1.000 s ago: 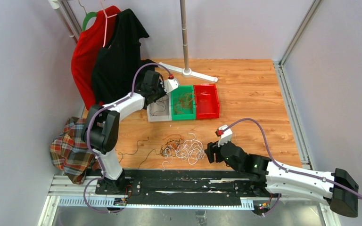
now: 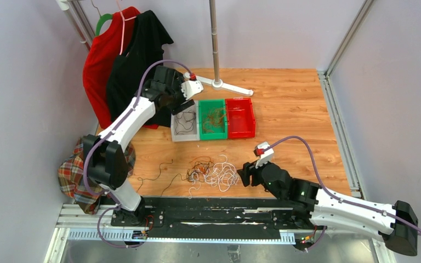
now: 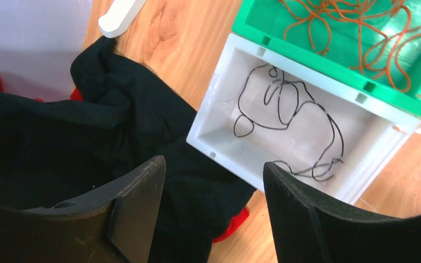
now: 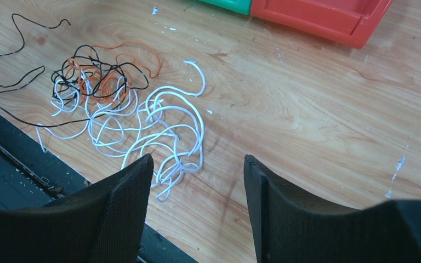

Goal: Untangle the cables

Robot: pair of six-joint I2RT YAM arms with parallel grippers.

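Note:
A tangle of white cable (image 4: 189, 118), orange cable (image 4: 105, 87) and black cable (image 4: 17, 115) lies on the table's front part. Inside the white bin (image 3: 227, 90) rests a loose black cable (image 3: 285, 127). Orange cable (image 3: 362, 24) lies in the green bin (image 3: 329, 82); the red bin (image 2: 240, 133) looks empty. My left gripper is open above the white bin's left edge, holding nothing. To the right of the white cable, my right gripper hovers open and empty, its left finger (image 4: 131, 192) near the cable in the wrist view.
A black shirt (image 2: 142, 55) and a red shirt (image 2: 100, 71) hang at the back left, the black one below my left gripper. A rack foot (image 2: 235, 89) stands behind the bins. Plaid cloth (image 2: 71, 172) lies at left. The table's right side is clear.
My left gripper has risen from over the white bin and moved toward the left. The right arm has hardly moved.

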